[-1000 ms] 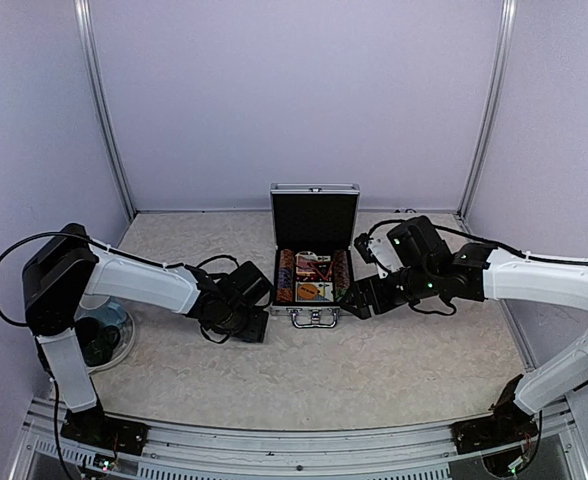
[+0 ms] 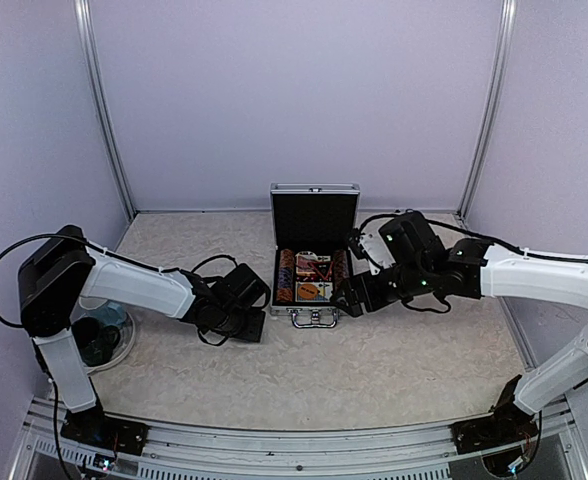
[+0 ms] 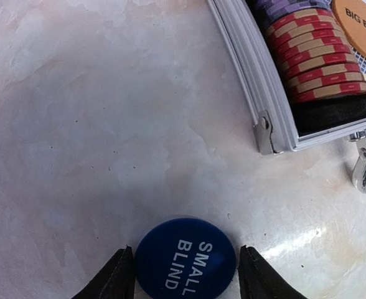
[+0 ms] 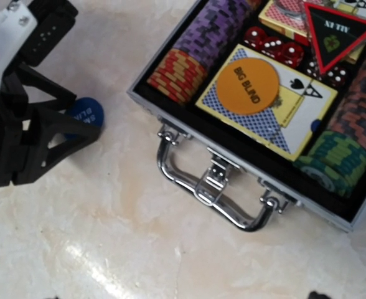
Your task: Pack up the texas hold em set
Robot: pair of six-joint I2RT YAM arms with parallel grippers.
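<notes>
The open silver case holds chip rows, cards, dice, an orange BIG BLIND disc and an ALL IN triangle. The blue SMALL BLIND disc lies on the table left of the case's front corner. My left gripper is low over it, fingertips at either side of the disc, open around it; whether they touch it is unclear. My right gripper hovers at the case's front right; its fingertips barely show at the bottom edge of the right wrist view, wide apart, nothing between them.
A round tray with dark items stands at the far left, partly behind the left arm. The front middle and back corners of the table are clear. Walls and metal rails border the table.
My left gripper has shifted very slightly to the left in the top view. The right arm has moved slightly to the left and up; the case looks unchanged.
</notes>
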